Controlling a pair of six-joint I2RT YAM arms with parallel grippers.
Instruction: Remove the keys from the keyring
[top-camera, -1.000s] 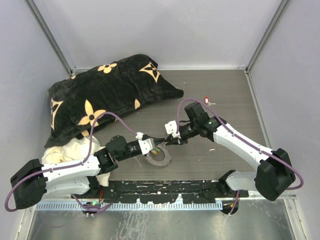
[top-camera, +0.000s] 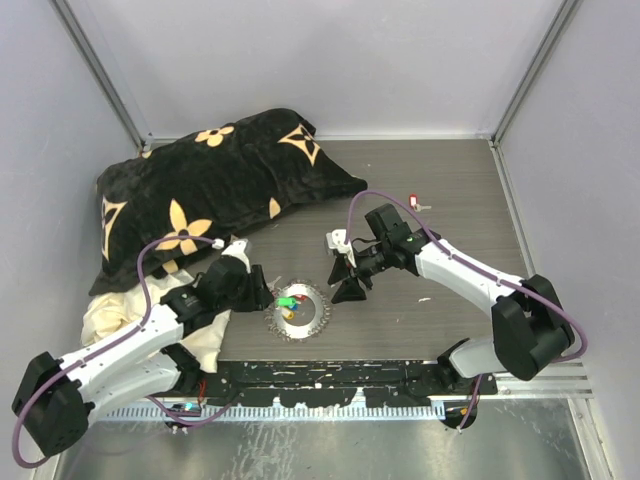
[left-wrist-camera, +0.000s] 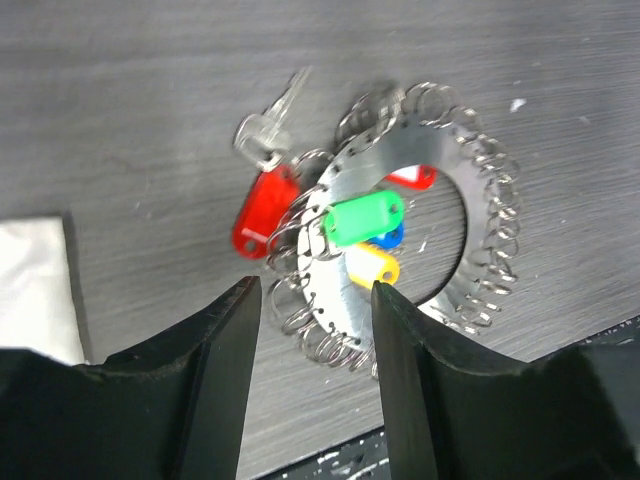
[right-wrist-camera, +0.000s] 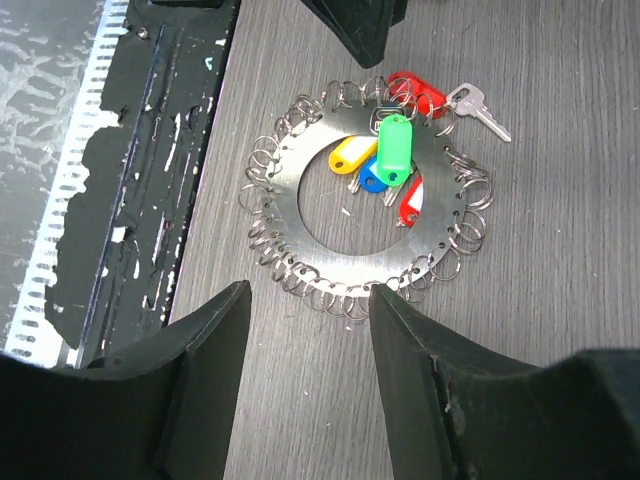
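Observation:
The steel keyring disc (right-wrist-camera: 355, 262), rimmed with small wire rings, lies on the wooden table. Red, green (left-wrist-camera: 362, 218), yellow (left-wrist-camera: 371, 264) and blue (right-wrist-camera: 370, 178) tags are bunched on it, with a silver key (left-wrist-camera: 262, 138) sticking out beside a red tag (left-wrist-camera: 262, 212). My left gripper is open, just left of the disc in the top view and over it in its wrist view, with nothing between its fingers. My right gripper stands open to the disc's right in the top view, nothing between its fingers.
A dark patterned cushion (top-camera: 160, 190) and cream cloth (top-camera: 110, 316) take up the left side. A red-tagged key (top-camera: 414, 203) lies at the back right. A dark rail (top-camera: 330, 374) runs along the front edge. The back-right table is mostly clear.
My left gripper has drawn back leftward, away from my right gripper and the ring. The disc lies slightly further left than a second ago. The right arm has shifted only slightly.

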